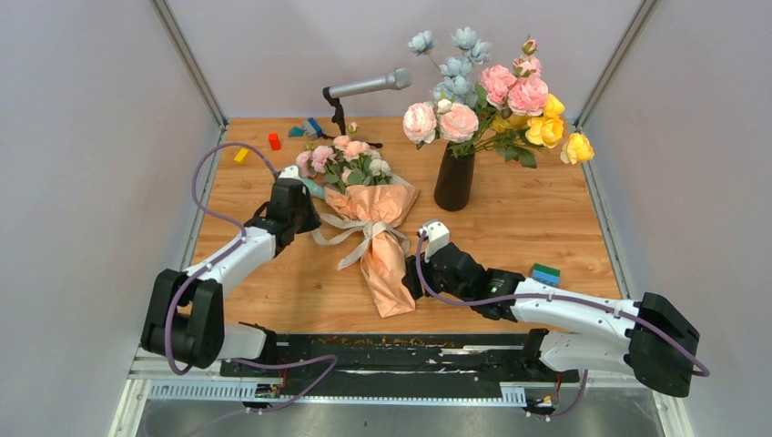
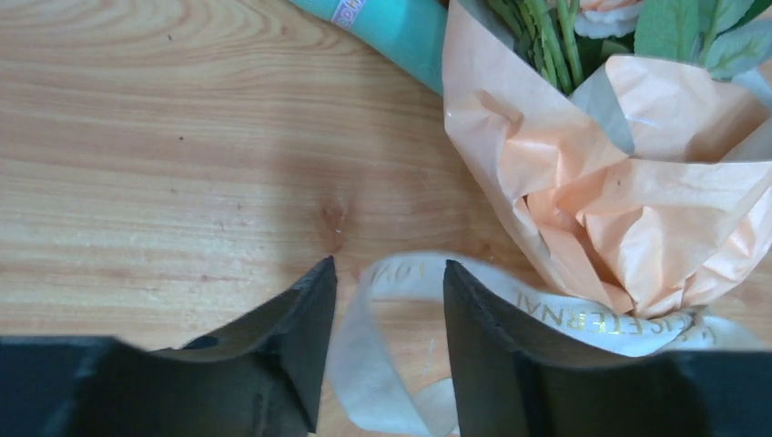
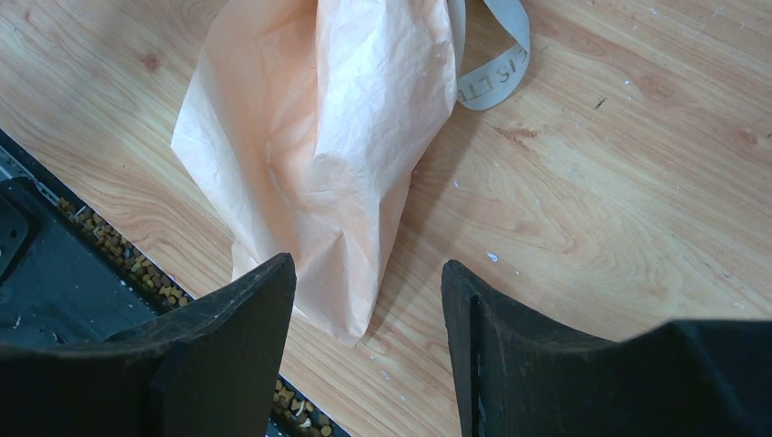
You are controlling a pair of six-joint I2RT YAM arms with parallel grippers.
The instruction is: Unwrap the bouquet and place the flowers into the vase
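Observation:
A bouquet of pink and white flowers [image 1: 355, 164] lies in peach wrapping [image 1: 385, 284], tied with a pale ribbon [image 2: 592, 319], in the table's middle. The dark vase [image 1: 452, 182] stands behind it to the right, full of blue, pink and yellow flowers. My left gripper is part open above a loose loop of ribbon left of the bouquet, with nothing clearly held. My right gripper stands open over the wrapping's lower end.
A teal cylinder [image 2: 382, 27] lies beside the bouquet. A microphone on a stand [image 1: 364, 86] and small blocks are at the back. A green block [image 1: 545, 275] lies at the right. The table's right side is fairly clear.

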